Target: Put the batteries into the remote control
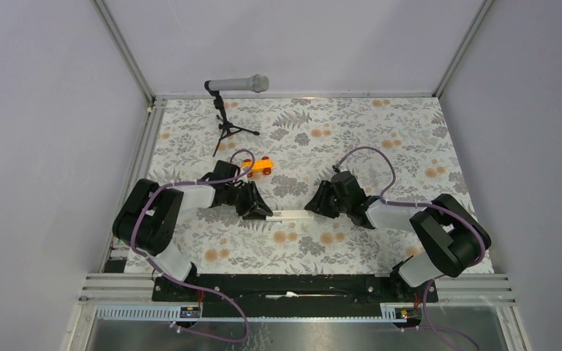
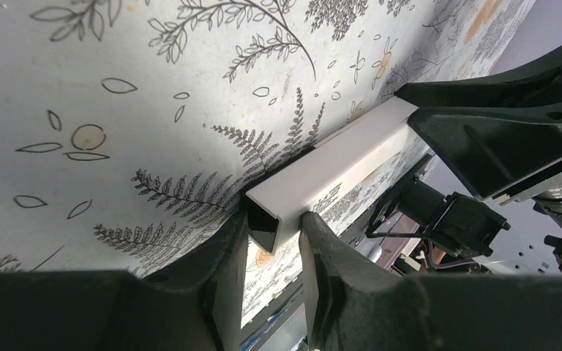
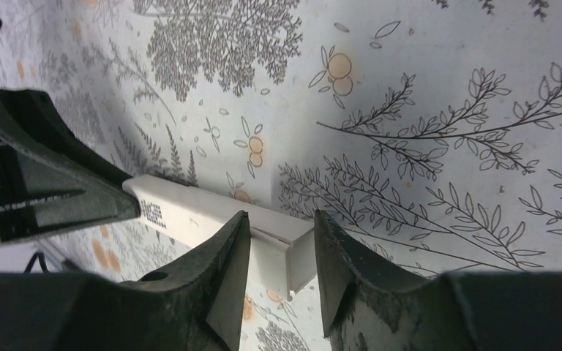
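A white, slim remote control (image 1: 290, 216) lies between my two grippers near the middle of the table. The left wrist view shows its near end with a dark patch on the end face. My left gripper has a finger on each side of that end; whether they press on it is unclear. Around the other end, the fingers of my right gripper stand apart, one on either side of the remote control's corner. Much of each end is covered by the fingers. I can make out no batteries in any view.
An orange toy car (image 1: 258, 166) sits just behind my left gripper. Farther back, a grey microphone (image 1: 238, 84) rests on a black tripod stand (image 1: 228, 129). The right rear of the patterned table (image 1: 380, 128) is free.
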